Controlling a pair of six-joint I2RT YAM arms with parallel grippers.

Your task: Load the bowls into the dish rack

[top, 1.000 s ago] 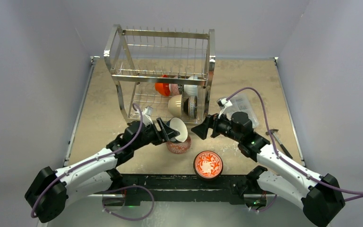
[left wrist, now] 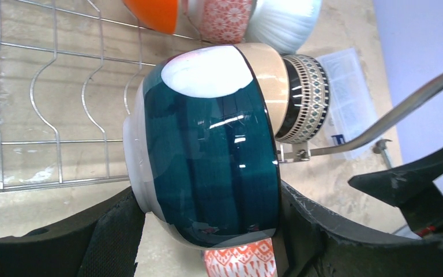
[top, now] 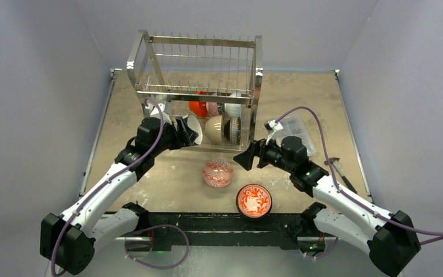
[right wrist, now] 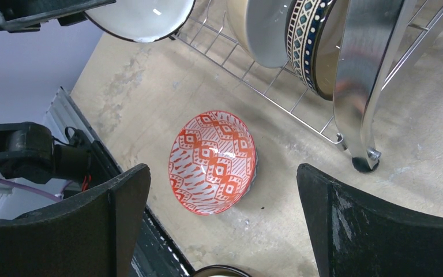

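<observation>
A dark teal bowl with a white inside (top: 194, 128) is in my left gripper (top: 189, 136), tipped on its side at the front of the dish rack (top: 199, 98). In the left wrist view the teal bowl (left wrist: 213, 167) fills the space between the fingers and overlaps the beige bowl (left wrist: 271, 81). Whether it touches the wires is unclear. On the table lies a red-and-white patterned bowl (right wrist: 213, 163), with an orange floral bowl (top: 254, 201) nearer the front edge. My right gripper (top: 252, 162) hangs open and empty, right of the patterned bowl.
The lower rack holds a black-and-white patterned bowl (top: 235, 131) beside the beige one. Behind them stand an orange bowl (top: 197, 107), a pink bowl (left wrist: 225, 20) and a white bowl (left wrist: 282, 26). Wires to the left are bare. A clear container (top: 298, 131) and a hammer (top: 343, 176) lie right.
My left gripper has carried the teal bowl left and back, from over the patterned bowl to the rack's front. The right arm stayed still.
</observation>
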